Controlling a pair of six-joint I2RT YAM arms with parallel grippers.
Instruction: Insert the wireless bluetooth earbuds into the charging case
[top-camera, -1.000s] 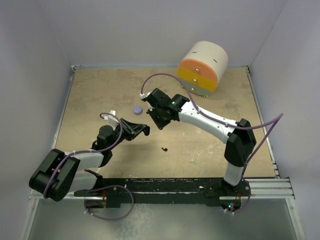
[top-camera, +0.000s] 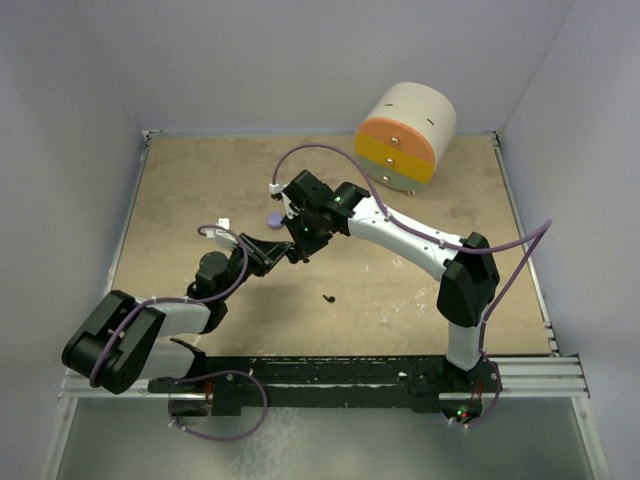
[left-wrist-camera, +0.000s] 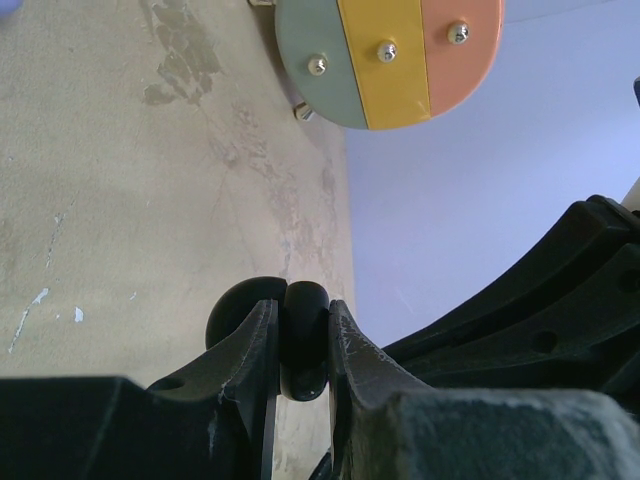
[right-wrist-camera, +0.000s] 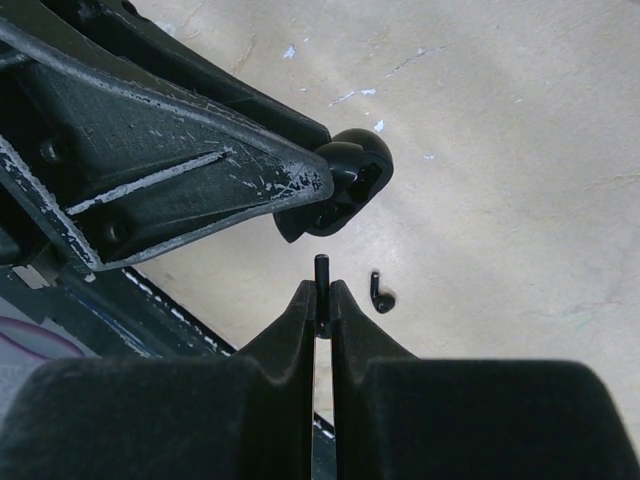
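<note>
The small black charging case (right-wrist-camera: 372, 172) is clasped by my left gripper, its lid side and hollow interior turned toward the right wrist camera. Between the fingertips of my right gripper is a thin black earbud (right-wrist-camera: 322, 270), its stem pointing up in the right wrist view. In that view the held earbud is below the case, with a gap between them in the picture. From above, both grippers meet near the table's middle and hide most of the case. A second black earbud (top-camera: 329, 298) lies loose on the table.
A round-ended chest with coloured drawers (top-camera: 395, 150) stands at the back right. A small purple disc (top-camera: 275, 219) lies behind the grippers. Much of the beige table (top-camera: 400, 310) is bare, especially to the right and front.
The right arm has moved left in the top view, bringing its gripper from a clear gap to right beside the case. The left gripper has hardly moved. The loose earbud and chest are unmoved.
</note>
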